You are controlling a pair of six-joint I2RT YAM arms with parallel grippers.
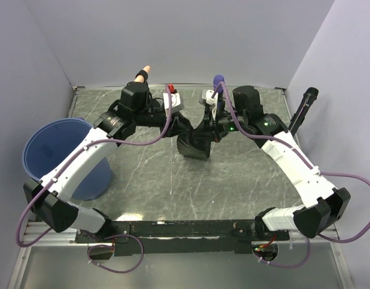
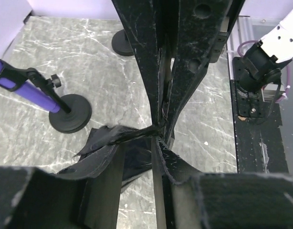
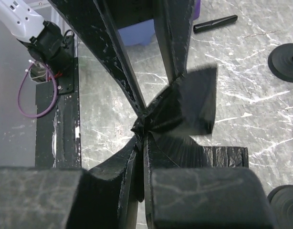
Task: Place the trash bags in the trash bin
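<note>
A black trash bag (image 1: 194, 146) is at the middle of the grey table, between my grippers. In the right wrist view its top (image 3: 192, 100) is pinched in my right gripper, which is shut on it. My left gripper (image 1: 180, 125) reaches the bag's top from the left, its fingers apart around the black film, as seen from the right wrist. The blue trash bin (image 1: 97, 183) stands at the left; its inside is partly hidden by the left arm.
A purple post on a round black base (image 2: 70, 117) stands behind the bag. Other posts stand at the back left and far right. Walls enclose the back and sides. The front of the table is clear.
</note>
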